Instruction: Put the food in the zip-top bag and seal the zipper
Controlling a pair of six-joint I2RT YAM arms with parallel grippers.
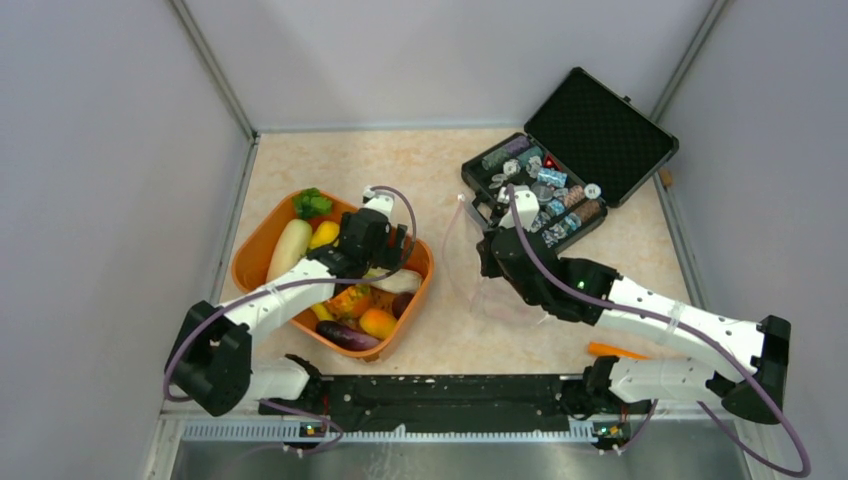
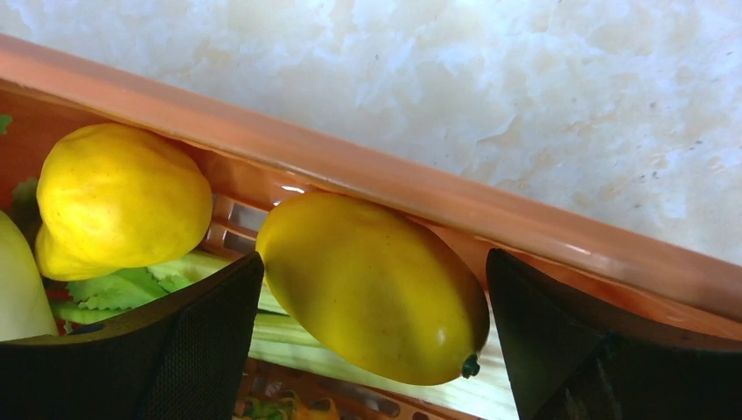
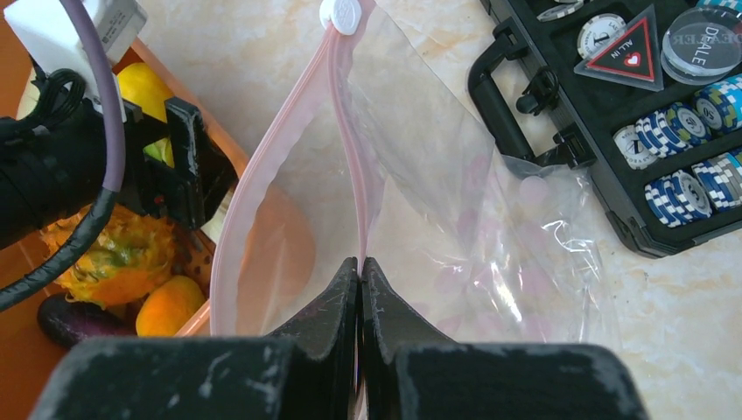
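Note:
Over the orange basket (image 1: 262, 237), my left gripper stands open, its fingers on either side of a yellow lemon-like fruit (image 2: 372, 289). The fruit lies by the basket's far wall, on pale green stalks. A rounder yellow fruit (image 2: 122, 197) is to its left. My right gripper is shut on the edge of the clear zip top bag (image 3: 429, 219), whose pink-edged mouth gapes toward the basket. The white zipper slider (image 3: 341, 15) sits at the far end of that mouth. No food shows in the bag.
An open black case of poker chips (image 1: 545, 190) stands at the back right, its handle (image 3: 494, 92) close against the bag. Also in the basket are an eggplant (image 1: 347, 336), an orange fruit (image 1: 378, 323) and a bumpy gourd (image 3: 109, 254). Table at back centre is clear.

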